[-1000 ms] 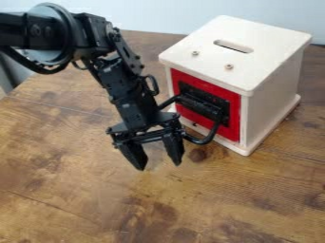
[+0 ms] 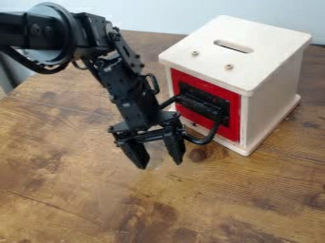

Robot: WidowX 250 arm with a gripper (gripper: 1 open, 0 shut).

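My black gripper point(image 2: 155, 155) points down over the wooden table, in front and to the left of a pale wooden box point(image 2: 233, 47). Its two fingers are apart, with nothing visible between them. The box has a slot in its top and a red front panel point(image 2: 188, 80) carrying a black fitting point(image 2: 203, 104) with small details too dark to tell apart. A black U-shaped handle sticks out toward the gripper from that front.
The wooden table point(image 2: 191, 204) is clear in the foreground and to the left below the arm. A pale wall shows at the upper left behind the table's edge.
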